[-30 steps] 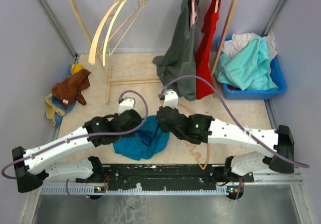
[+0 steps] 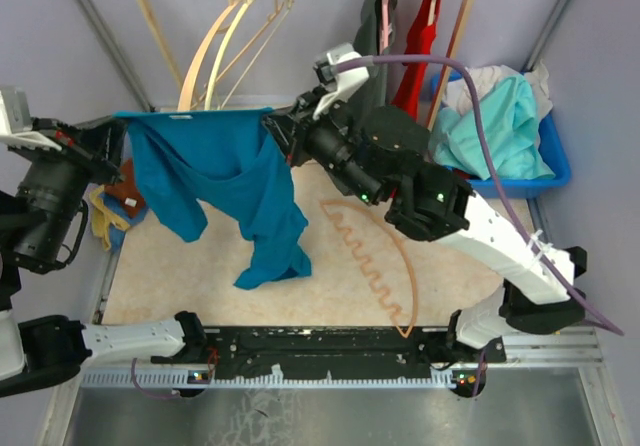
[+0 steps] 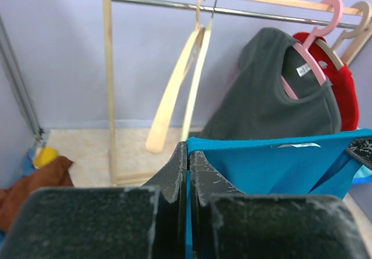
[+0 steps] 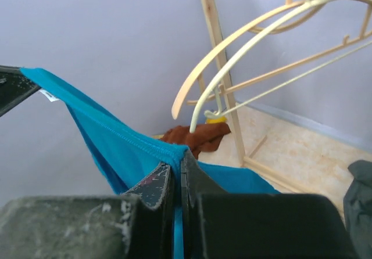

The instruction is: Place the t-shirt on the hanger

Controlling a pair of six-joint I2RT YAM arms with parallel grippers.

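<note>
The teal t-shirt hangs in the air, its top edge stretched nearly straight between my two grippers, the rest drooping in folds. On its left end my left gripper is shut, and in the left wrist view the teal edge runs off from its closed fingertips. My right gripper is shut on the other end; cloth gathers at its tips. Behind the shirt, empty wooden hangers hang from the rack's rail; the right wrist view shows their bare arms above the cloth.
A grey garment and a red one hang at the rack's right. The blue bin with cloths stands at the right. A brown cloth lies at the left. A loose peach hanger lies on the floor.
Both grippers have risen, and the left has moved left from beside the right one. Between them the shirt has gone from a bunch low down to a raised, stretched span.
</note>
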